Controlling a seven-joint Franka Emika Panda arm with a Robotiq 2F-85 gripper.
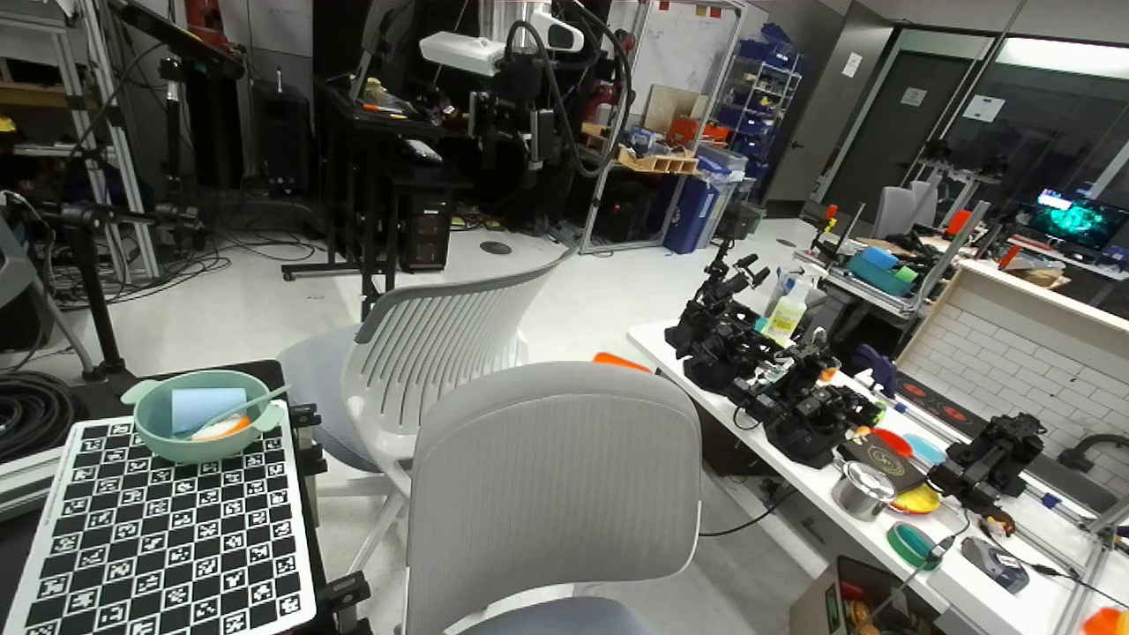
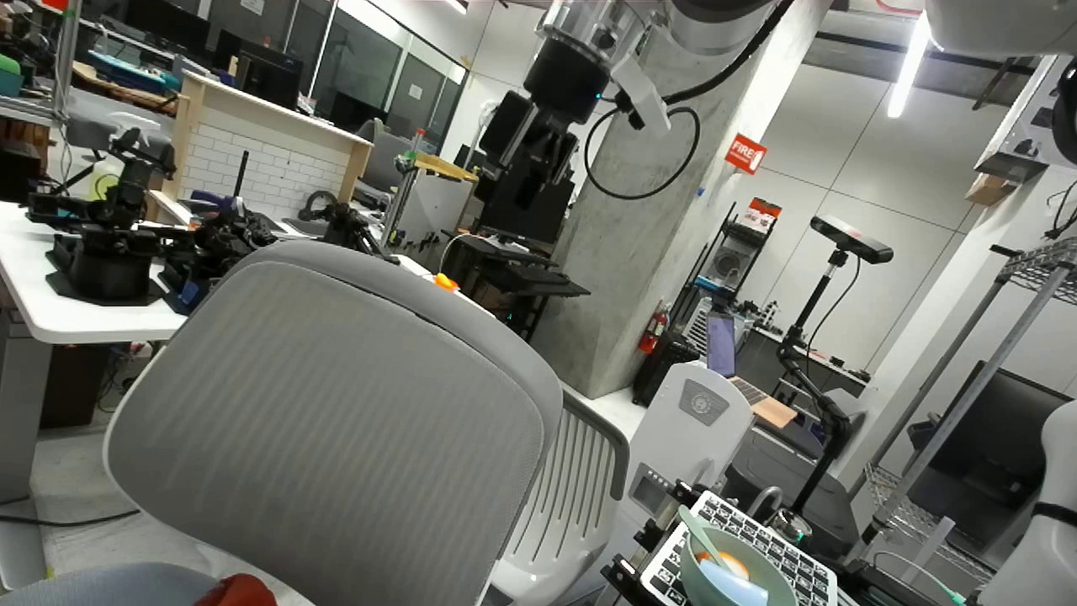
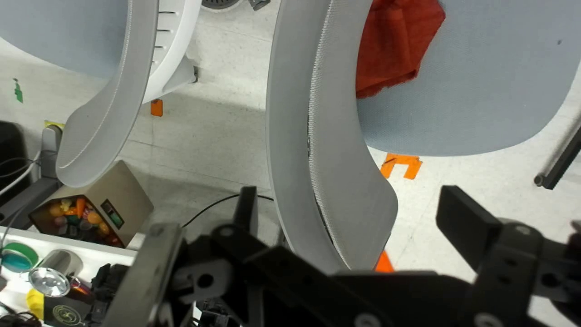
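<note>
High above two grey chairs, my gripper hangs open, its fingers well apart. Looking down in the wrist view, the curved top of the nearer chair back runs between the spread fingers, far below and not touched. A crumpled red cloth lies on that chair's blue-grey seat, partly covered by the backrest. Only a small piece of the red cloth shows at the bottom of exterior view 2. Nothing is held.
A green bowl with a blue item, a utensil and something orange and white sits on a checkered board. The second chair stands beside the first. A white table carries black robot arms, a pot and dishes.
</note>
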